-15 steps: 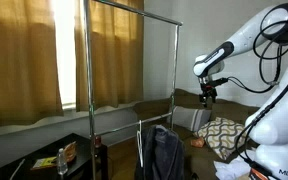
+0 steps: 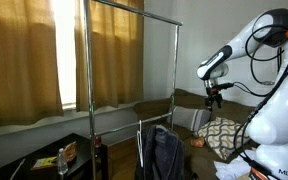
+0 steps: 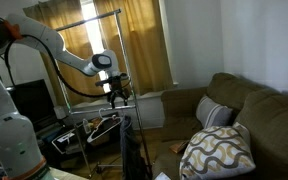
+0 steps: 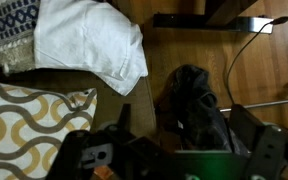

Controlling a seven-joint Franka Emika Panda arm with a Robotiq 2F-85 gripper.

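Note:
My gripper (image 2: 214, 102) hangs in the air at the right in exterior view 1, pointing down. In exterior view 2 the gripper (image 3: 112, 102) appears in front of the curtains. The fingers (image 4: 109, 135) are spread wide in the wrist view, with nothing held between them. Below it, a dark garment (image 4: 192, 95) shows on or near the wooden floor. That dark garment (image 2: 162, 155) hangs low by the metal rack (image 2: 88, 80) in exterior view 1. A white hanger (image 3: 104, 128) is visible near the rack in exterior view 2.
A brown couch (image 3: 254, 115) carries a patterned pillow (image 3: 216, 152) and a striped cushion (image 3: 212, 112). White cloth (image 4: 89, 38) lies on it in the wrist view. The rack's upright (image 3: 134, 75) stands close to the arm. A dark table (image 2: 44, 158) holds small items.
My gripper has shifted slightly to the right in exterior view 1. The rack, garment and couch look unchanged.

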